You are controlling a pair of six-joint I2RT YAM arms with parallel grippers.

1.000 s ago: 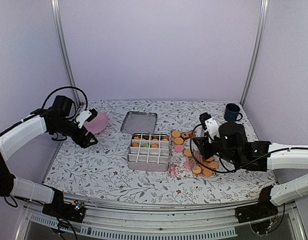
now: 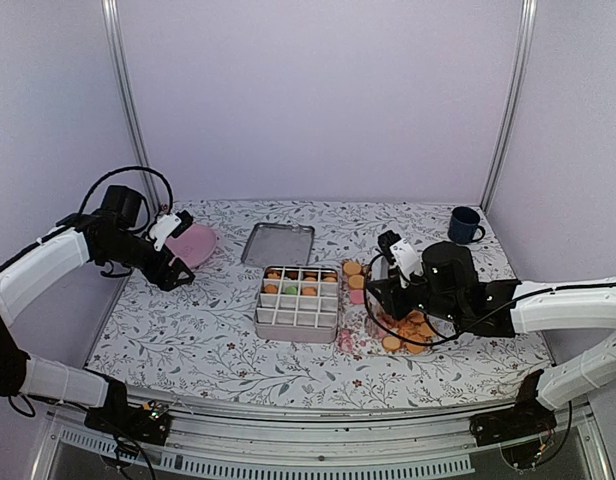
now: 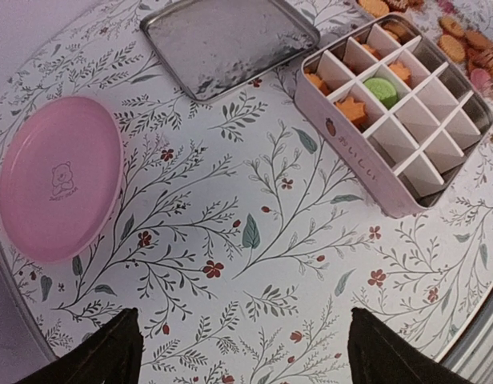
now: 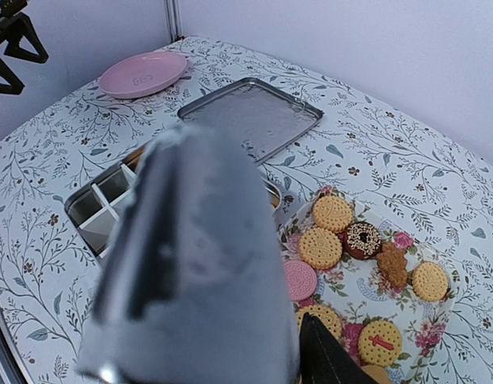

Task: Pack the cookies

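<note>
A grey box (image 2: 296,332) divided into small white compartments stands mid-table; several hold orange cookies and one a green cookie (image 3: 382,92), while the nearer ones look empty. Loose cookies lie to its right on a floral plate (image 4: 362,302), among them a chocolate-ringed cookie (image 4: 362,240) and a pink one (image 4: 300,280). Over these cookies is my right gripper (image 2: 381,300). A blurred grey shape (image 4: 198,264), which I cannot identify, fills the middle of the right wrist view and hides much of the fingers; one dark finger (image 4: 330,352) shows. My left gripper is open and empty at the left.
At the back stands an empty metal tray (image 2: 278,244). A pink plate (image 2: 194,245) lies near the left arm, and a dark blue mug (image 2: 466,225) is at the back right. Between the pink plate and the box the patterned tabletop is clear.
My right gripper has shifted left over the cookies, toward the box. The left arm has barely moved, and the box looks unchanged.
</note>
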